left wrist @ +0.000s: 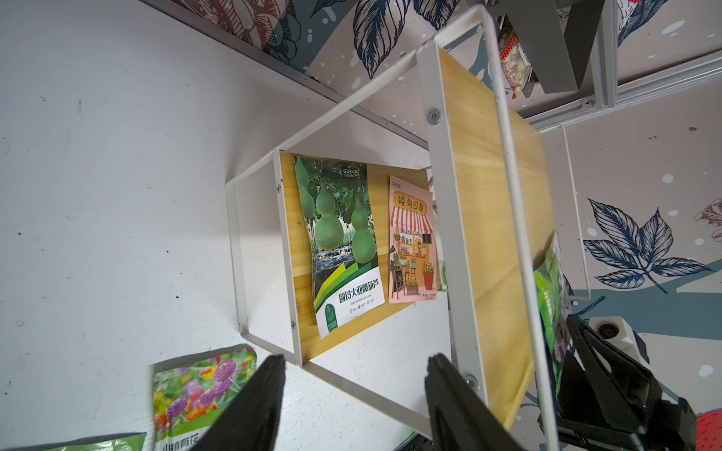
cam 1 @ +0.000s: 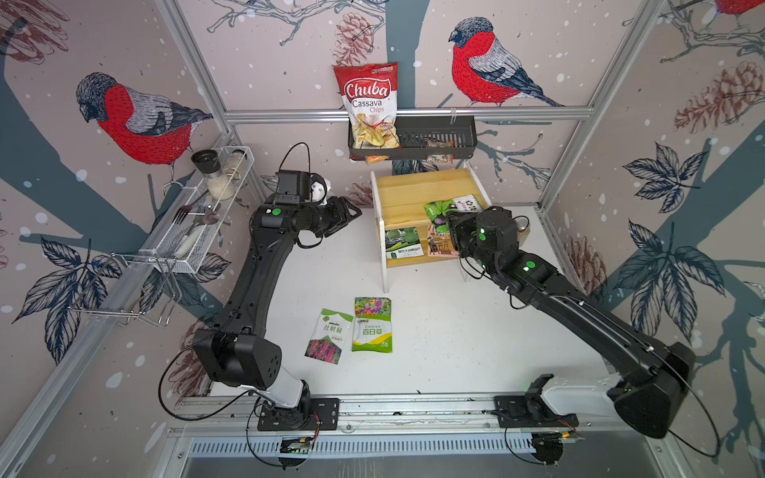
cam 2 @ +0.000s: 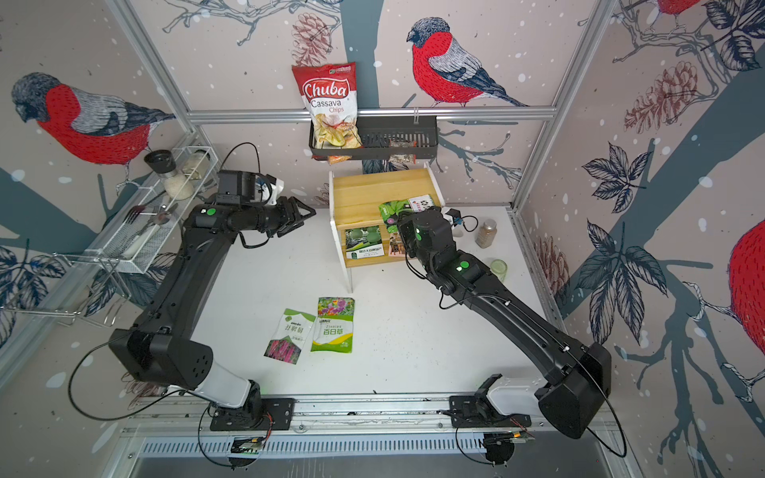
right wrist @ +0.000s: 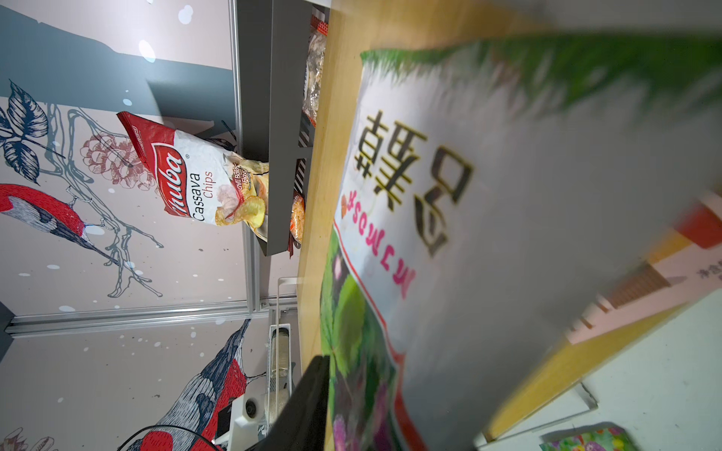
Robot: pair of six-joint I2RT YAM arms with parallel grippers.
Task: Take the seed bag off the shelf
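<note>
A green and white seed bag lies on the top board of the small wooden shelf; in the right wrist view this bag fills much of the picture, very close. My right gripper is at the bag's front edge. Only one of its fingers shows there, beside the bag; the other is hidden, so its grip is unclear. Left of the shelf, my left gripper stands open and empty. On the lower board lie a gourd seed bag and a pink bag.
Two seed bags, one pink-flowered and one green-edged, lie on the table in front. A dark basket with a chip bag hangs behind the shelf. Jars stand to the right. The front right of the table is clear.
</note>
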